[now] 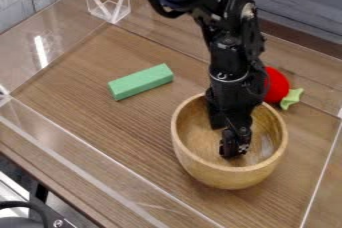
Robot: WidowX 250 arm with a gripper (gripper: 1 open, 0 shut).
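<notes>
My black gripper (230, 122) reaches down from the top into a large yellow-tan bowl (227, 172) at the lower right of the camera view. Its fingertips are low inside the bowl, dark against it, and stand open. Whether anything small lies between them is hard to tell. A red object (275, 84), partly hidden by the gripper, lies behind the bowl to the right, with a light green piece (293, 99) beside it.
A green block (140, 81) lies on the wooden table (94, 142) left of the bowl. A clear wire-like item (107, 2) stands at the back left. The table's left half is mostly bare.
</notes>
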